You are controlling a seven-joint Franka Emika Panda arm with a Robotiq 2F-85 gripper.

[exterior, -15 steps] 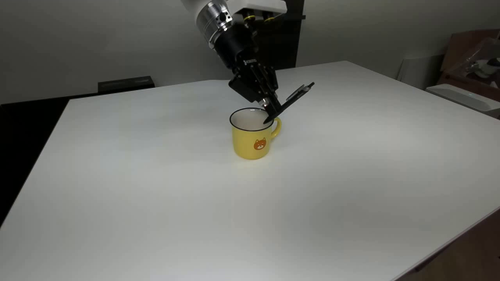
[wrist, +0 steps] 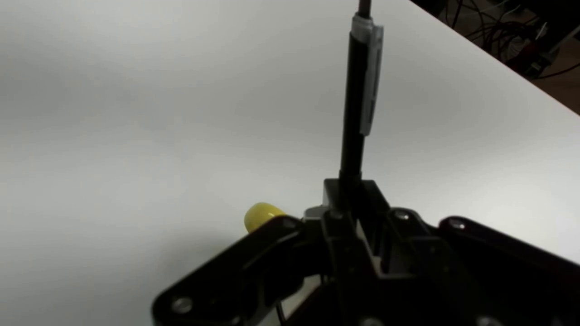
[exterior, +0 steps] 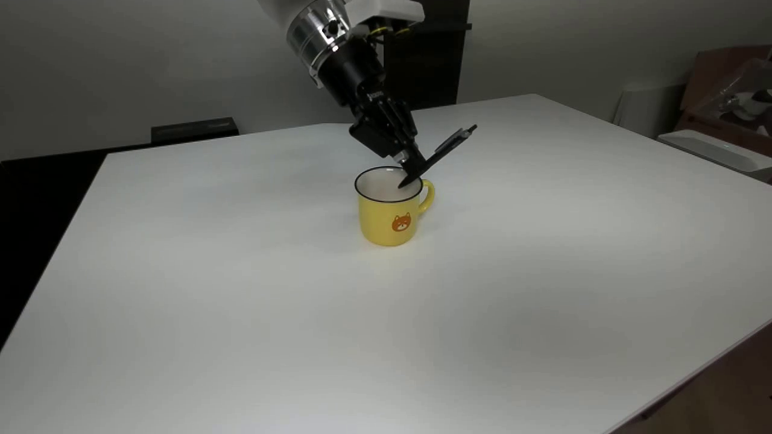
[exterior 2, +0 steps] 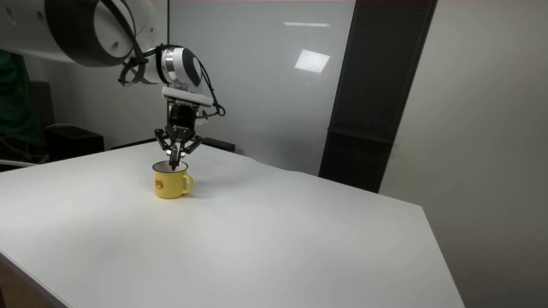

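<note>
A dark pen (exterior: 447, 148) with a grey clip is pinched in my gripper (exterior: 412, 165), which is shut on it. The pen slants, its clip end up and to the right in exterior view 1, its tip low over the mug's opening. Upright on the table stands a yellow mug (exterior: 388, 219) with a black rim, a white inside and an orange animal face. In exterior view 2 my fingertips appear just over the rim of the mug (exterior 2: 168, 185). From the wrist, the pen (wrist: 356, 92) points away from the fingers, and only a yellow bit of the mug (wrist: 259, 215) shows.
The white table (exterior: 217, 311) is otherwise bare, with wide free room around the mug. A black box (exterior: 193, 131) lies at the back edge. Beyond the right edge sits a white tray-like object (exterior: 716, 149).
My gripper has shifted a little to the left in exterior view 1, carrying the pen with it; the pen's tip lies further inside the mug's outline. The mug has not moved.
</note>
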